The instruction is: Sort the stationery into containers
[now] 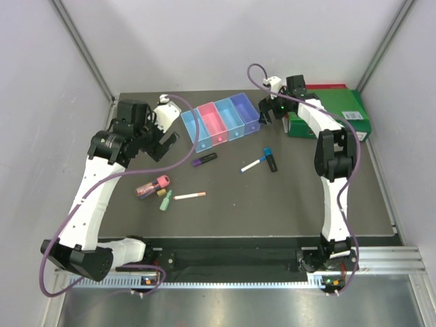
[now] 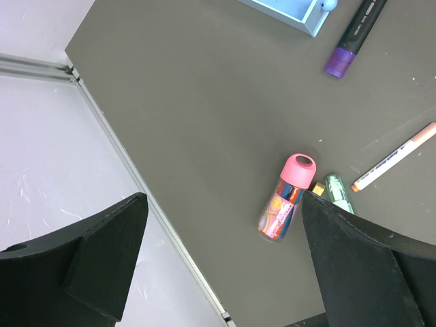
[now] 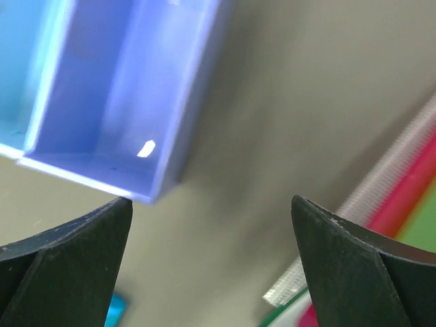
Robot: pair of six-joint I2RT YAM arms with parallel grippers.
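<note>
A row of joined bins stands at the back centre: a light blue bin [image 1: 191, 121], a pink bin [image 1: 213, 122], a second light blue bin [image 1: 230, 117] and a darker blue bin [image 1: 245, 107]. No stationery shows in them. A black marker with a purple end [image 1: 204, 159] lies before the row; right of it are a blue-and-white pen [image 1: 253, 165] and a black stick with a blue cap [image 1: 270, 161]. An orange-and-white pen [image 1: 189, 195] lies nearer the front. My left gripper [image 1: 167, 144] stands open and empty left of the bins; my right gripper, also open and empty, is beside the darker blue bin.
At front left lie a pink-capped bottle [image 2: 276, 197], a green bottle [image 2: 336, 191] and a small yellow block [image 2: 319, 189]. A green box [image 1: 330, 112] with a red edge fills the back right corner. The front right of the table is clear.
</note>
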